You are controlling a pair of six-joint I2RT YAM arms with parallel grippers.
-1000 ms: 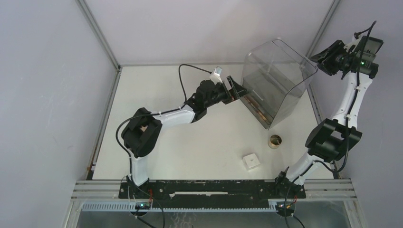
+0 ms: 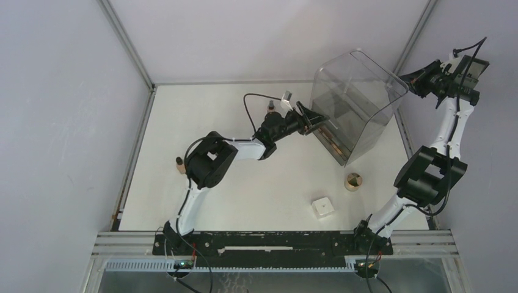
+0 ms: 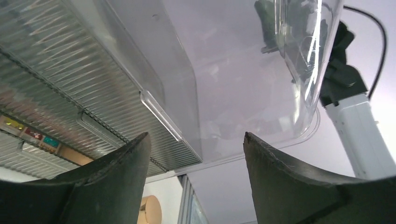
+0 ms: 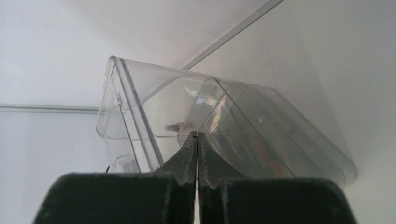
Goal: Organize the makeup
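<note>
The clear acrylic organizer (image 2: 360, 91) stands at the back right, something brownish with colored patches visible inside it. My left gripper (image 2: 311, 122) is at its left lower side; in the left wrist view its fingers are apart, and what lies between them, if anything, is unclear. My right gripper (image 2: 410, 83) is off the organizer's right side, shut with nothing visible between its fingertips. A small bottle (image 2: 180, 165) stands at left, another (image 2: 270, 106) behind my left arm, and a round jar (image 2: 353, 182) at front right.
A white cube-like item (image 2: 322, 207) lies at the front of the white table (image 2: 153, 122). The left and middle front of the table are mostly clear. Walls border the back and both sides; my right arm is close to the right wall.
My left arm has moved right, its gripper shifting toward the organizer's lower left side. My right gripper has shifted slightly down in the top view. The organizer looks unmoved.
</note>
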